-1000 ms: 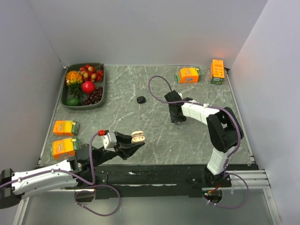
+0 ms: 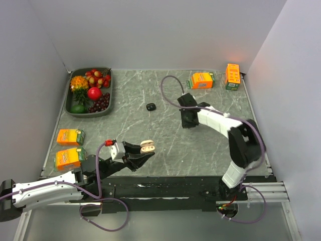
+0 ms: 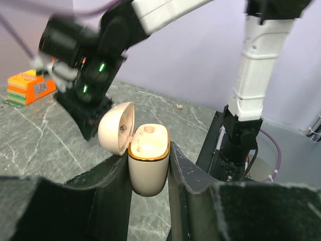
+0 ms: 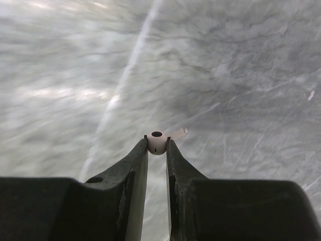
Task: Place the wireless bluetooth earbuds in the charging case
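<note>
My left gripper is shut on the cream charging case (image 3: 148,173), whose lid stands open with empty earbud wells showing; from above it is at the near middle, over the table's front. My right gripper is shut on a white earbud (image 4: 156,141), its stem pointing right, held over the marble surface; in the top view this gripper (image 2: 186,125) is right of centre, farther back than the case. A small black case-like object (image 2: 151,107) lies on the table behind.
A fruit tray (image 2: 88,112) fills the back left. Orange boxes (image 2: 69,158) lie at front left, and two more (image 2: 202,80) at the back right. The middle of the table (image 2: 160,125) is mostly clear.
My right arm has shifted slightly, its upper part blurred with motion and the wrist a little higher in the top view. The left arm and case are unmoved.
</note>
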